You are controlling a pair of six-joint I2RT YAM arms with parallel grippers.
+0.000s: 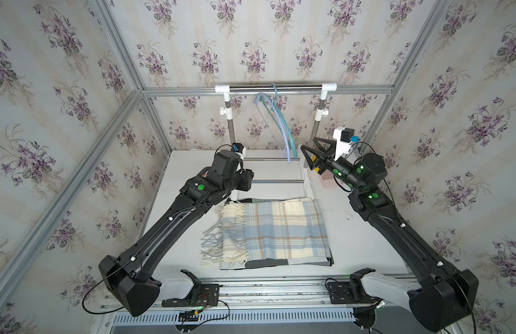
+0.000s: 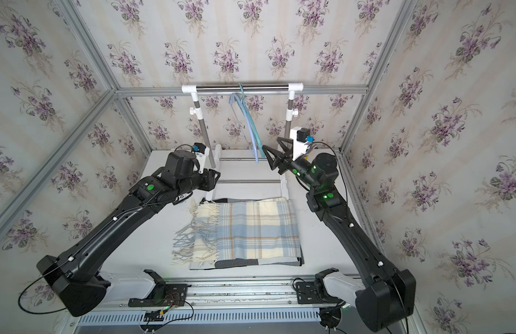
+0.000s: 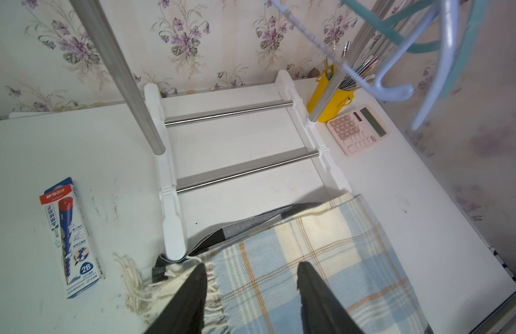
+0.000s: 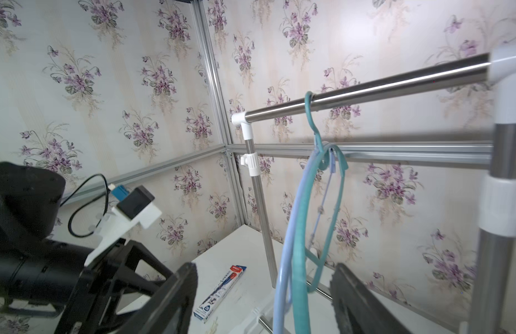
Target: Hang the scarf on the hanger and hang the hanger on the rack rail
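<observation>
A plaid scarf (image 1: 285, 228) in cream and pale blue lies spread on the table, its fringe to the left and a dark cloth showing beneath its edges. Two hangers, one lavender (image 4: 287, 233) and one teal (image 4: 301, 261), hang together from the rack's rail. My left gripper is open above the left part of the scarf, left of the hangers, with no contact. On the right, my right gripper has its fingers spread with the hangers' lower ends appearing between them in the right wrist view; whether they touch is unclear.
The metal rack (image 1: 269, 88) stands at the back. A yellow pencil cup (image 3: 338, 103) and pink calculator (image 3: 357, 129) sit beside its right post. A boxed pencil set (image 3: 71, 236) lies to the left.
</observation>
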